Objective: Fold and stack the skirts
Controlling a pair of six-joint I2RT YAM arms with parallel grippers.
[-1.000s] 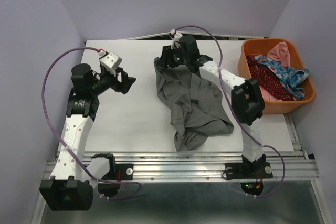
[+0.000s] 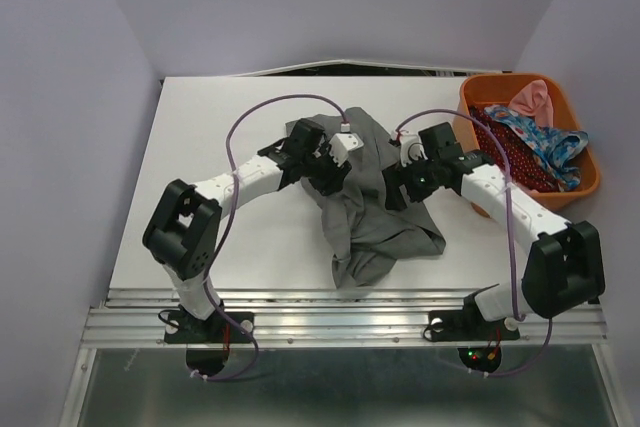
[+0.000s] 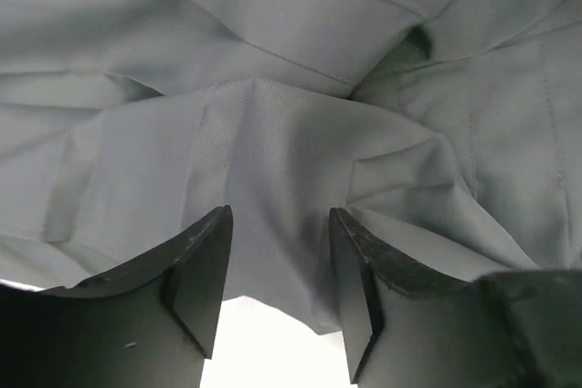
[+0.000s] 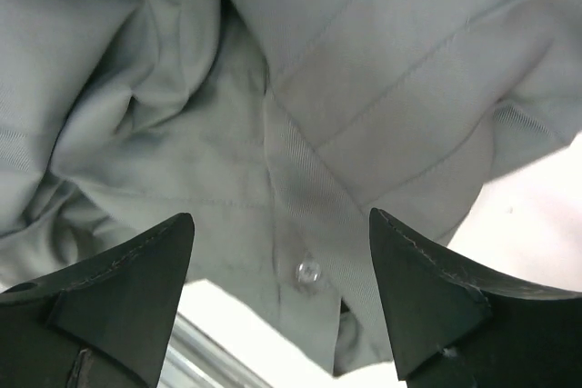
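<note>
A crumpled grey skirt (image 2: 375,247) lies spread on the white table, its folds filling both wrist views. My left gripper (image 2: 330,175) is down over its upper-left part; in the left wrist view its fingers (image 3: 191,288) are parted over the cloth, and whether they touch it I cannot tell. My right gripper (image 2: 400,182) is down over the garment's right part, its fingers (image 4: 118,306) spread wide with grey fabric between and beneath them.
An orange bin (image 2: 585,182) holding patterned and pink cloths stands at the right rear. The table (image 2: 210,117) is bare on the left; its front edge has a metal rail.
My left gripper has come rightward from the left side onto the skirt. My right gripper has moved right and toward the front from the back middle, over the cloth.
</note>
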